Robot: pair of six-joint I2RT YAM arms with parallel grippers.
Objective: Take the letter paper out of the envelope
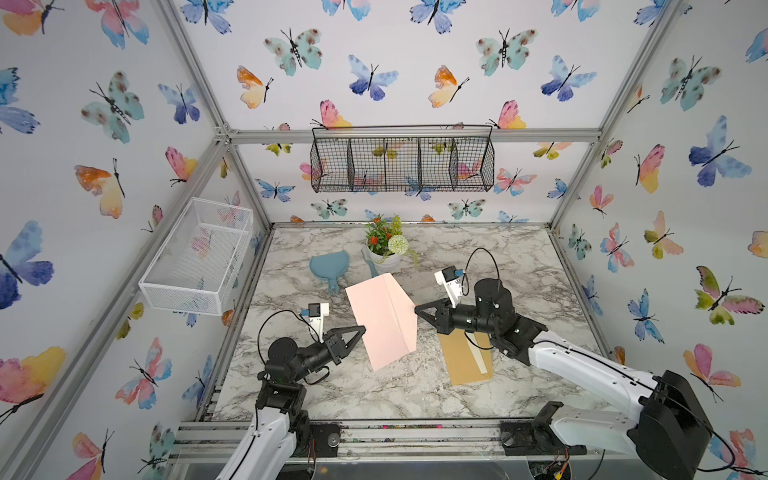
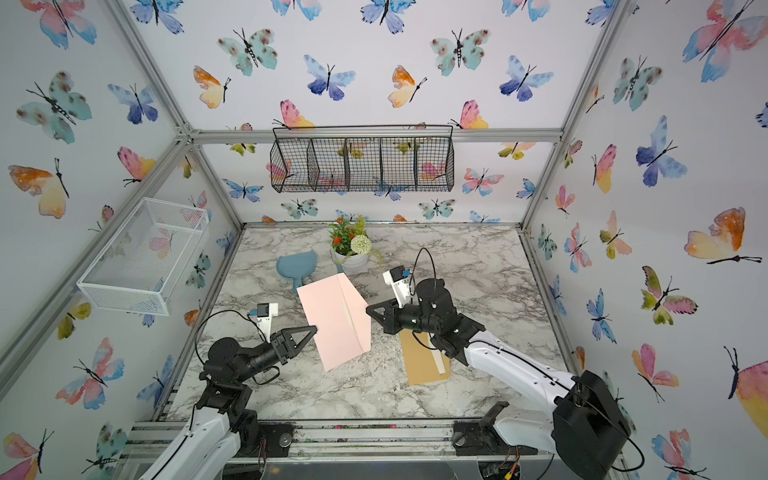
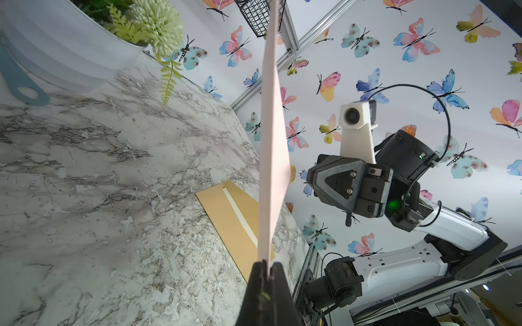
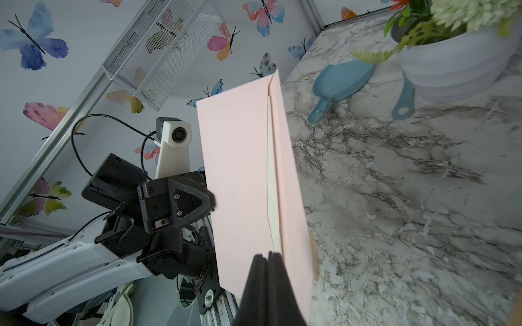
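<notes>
A pink envelope (image 1: 380, 324) stands up off the table in the middle, seen edge-on in the left wrist view. Its near left edge is pinched by my left gripper, which is shut on it. The flap (image 4: 291, 179) stands partly open on the right side, a pale strip (image 4: 272, 174) showing along the fold. Whether that strip is letter paper or part of the envelope cannot be told. My right gripper (image 1: 417, 308) is shut beside the flap's outer edge. The left wrist view shows a small gap between its fingertips and the flap, and nothing in its grip.
A brown envelope (image 1: 457, 364) with a white strip lies on the table under the right arm. Behind stand a potted plant (image 1: 389, 254) and a blue dustpan (image 1: 326, 265), with a small blue brush (image 4: 405, 100) by the pot. Free table surrounds these.
</notes>
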